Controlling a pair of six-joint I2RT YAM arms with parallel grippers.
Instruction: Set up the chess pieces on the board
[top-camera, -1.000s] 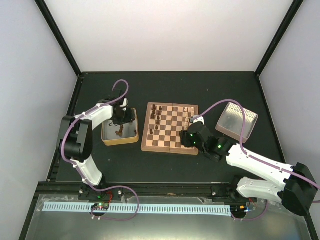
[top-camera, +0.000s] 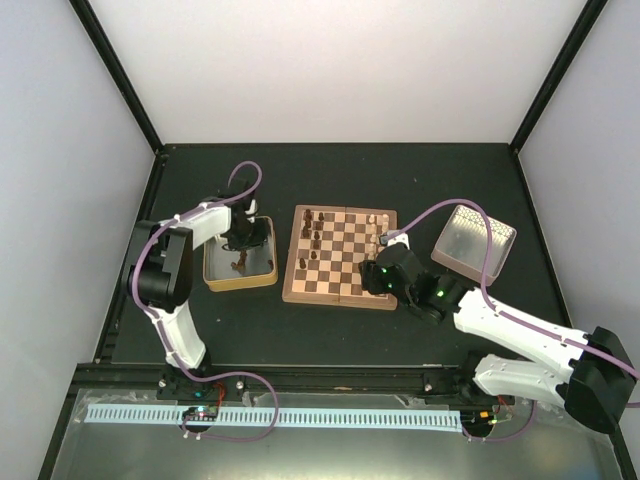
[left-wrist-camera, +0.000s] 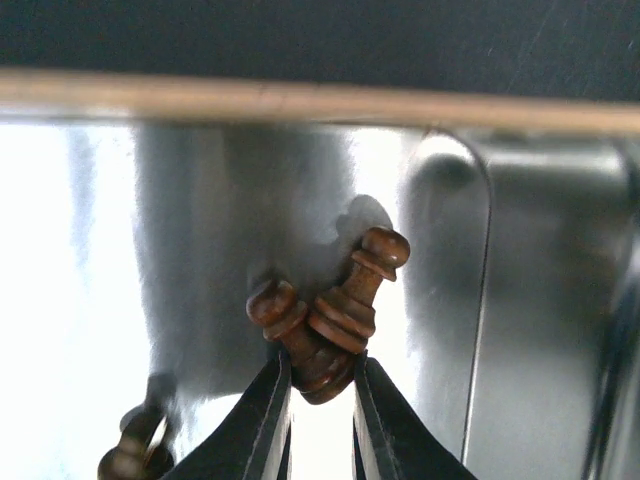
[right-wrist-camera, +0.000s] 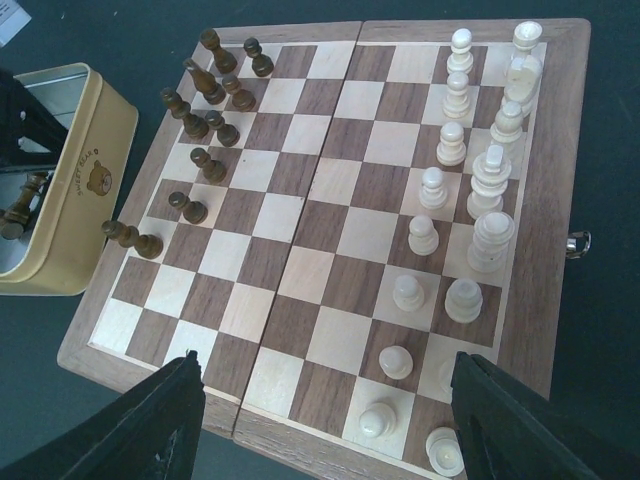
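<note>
My left gripper is down in the yellow tin (top-camera: 240, 282); its fingertips meet the base of one of two dark pawns (left-wrist-camera: 360, 298) lying together, and whether they grip it is unclear. Another dark piece (left-wrist-camera: 135, 450) lies at lower left of my left wrist view. On the chessboard (right-wrist-camera: 340, 330), dark pieces (right-wrist-camera: 210, 170) stand along the left and white pieces (right-wrist-camera: 422, 235) along the right. My right gripper hangs apart-fingered over the board's right part, open, nothing between its fingers.
A metal tray (top-camera: 465, 245) stands right of the board. The dark table (top-camera: 330, 170) is clear behind and in front of the board.
My left arm has shifted slightly over the tin in the last second, mostly earlier in that span. The right arm and board look unchanged.
</note>
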